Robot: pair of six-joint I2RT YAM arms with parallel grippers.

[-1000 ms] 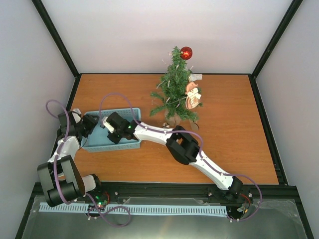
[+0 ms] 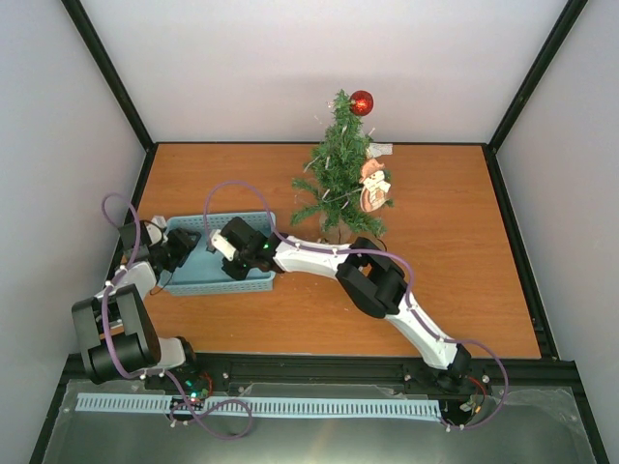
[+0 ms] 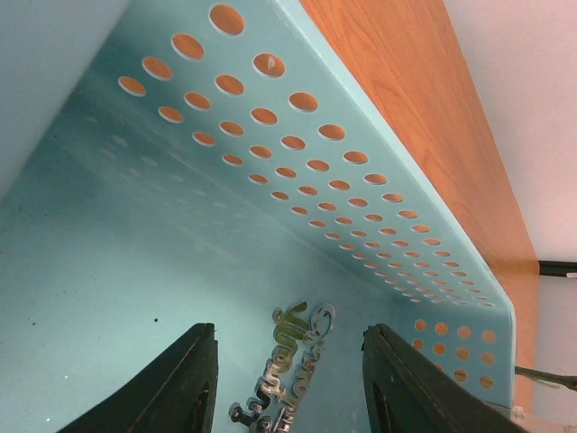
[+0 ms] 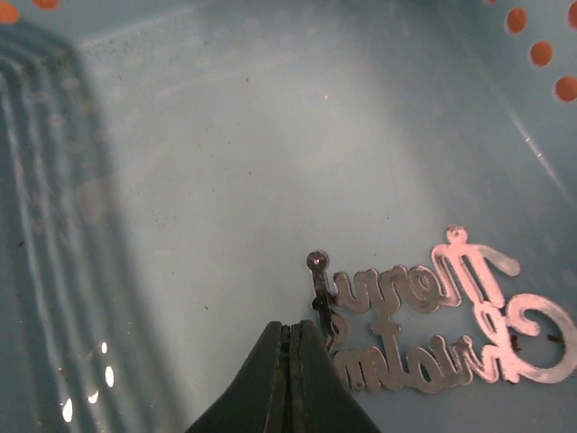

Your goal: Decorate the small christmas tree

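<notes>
Both grippers are inside or over the light blue basket (image 2: 213,284) left of the small tree (image 2: 338,164), which carries a red bauble (image 2: 361,101) and a figure ornament (image 2: 373,189). In the left wrist view, "Merry Christmas" lettering (image 3: 285,361) lies on the basket floor beyond my left gripper, whose fingers stand apart with nothing between them at their tips. In the right wrist view the lettering (image 4: 491,329) lies by my right gripper, shut with nothing visible between its fingers.
The basket's perforated walls (image 3: 361,153) surround both grippers. The wooden table (image 2: 445,271) is clear on the right and behind the basket. The tree's lower branches reach close to my right arm.
Over the last second my left arm has shifted slightly down and right, and my right gripper slightly right.
</notes>
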